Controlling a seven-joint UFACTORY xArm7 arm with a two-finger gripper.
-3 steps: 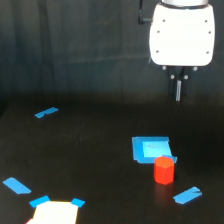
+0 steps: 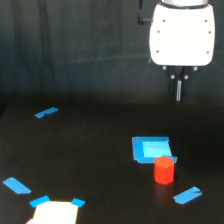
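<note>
A small red block (image 2: 164, 170) with several sides stands on the dark table. It is at the near right corner of a blue taped square (image 2: 138, 149) and hides part of that square's edge. A paler blue patch (image 2: 155, 149) fills part of the square. Above and behind them hangs my gripper (image 2: 179, 92), below the white arm end (image 2: 182, 37), well clear of the table and the red block. Its fingers are small and seen edge-on, so whether they are open or shut does not show. No object is visible at its tip.
A bright, washed-out pale block (image 2: 55, 213) is cut off by the bottom edge, with blue tape (image 2: 40, 201) beside it. Other tape strips lie at the left (image 2: 17, 186), far left (image 2: 46, 112) and right (image 2: 187, 195). The middle of the table is clear. A dark curtain (image 2: 80, 50) hangs behind.
</note>
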